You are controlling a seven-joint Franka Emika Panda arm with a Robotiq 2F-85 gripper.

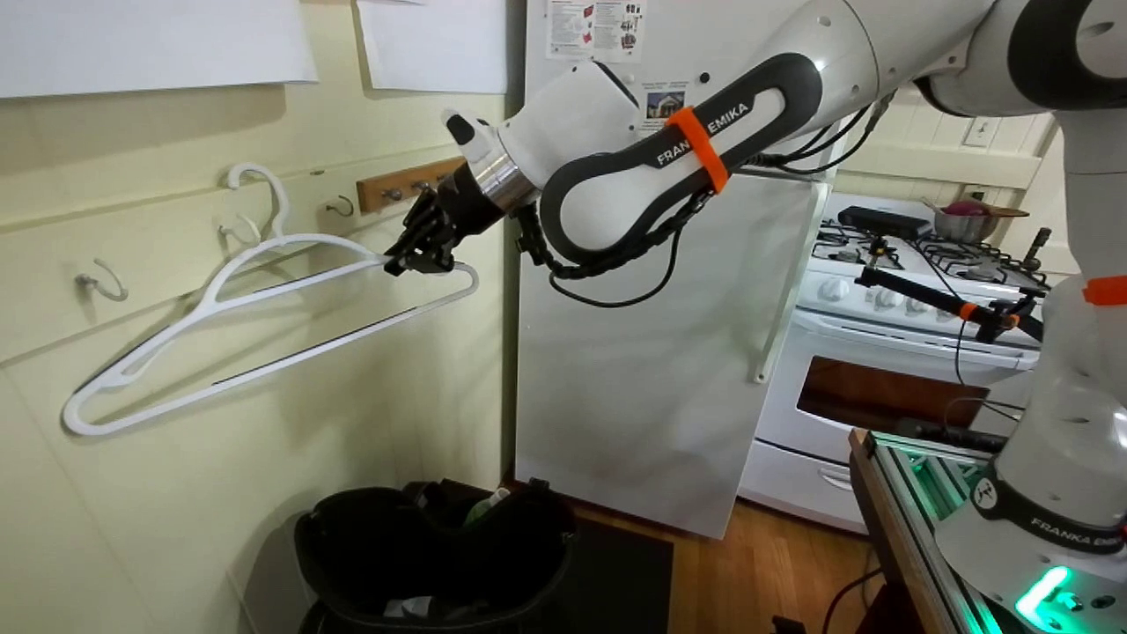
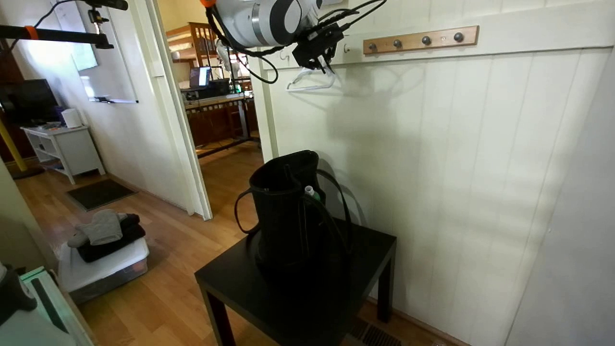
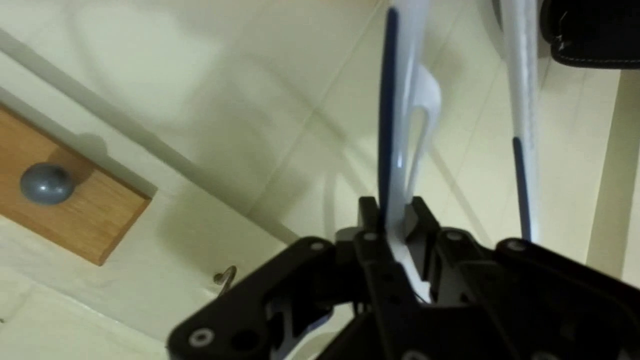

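A white plastic hanger (image 1: 211,305) with dark strips along its bars is held out from the wall, tilted. My gripper (image 1: 403,261) is shut on its right shoulder, near the end. In the wrist view, the hanger's bar (image 3: 400,138) passes between the black fingertips of my gripper. The hanger's curved top hook stands up near a wall hook (image 1: 241,228); whether they touch, I cannot tell. Exterior view 2 shows the gripper (image 2: 324,64) high by the wall, the hanger (image 2: 311,88) just below it.
Another wall hook (image 1: 104,281) is further left. A wooden rail with round knobs (image 2: 421,40) is mounted on the wall close to the gripper. Below stands a black bag (image 2: 282,213) on a black table (image 2: 369,245). The fridge (image 1: 623,349) is right of the hanger.
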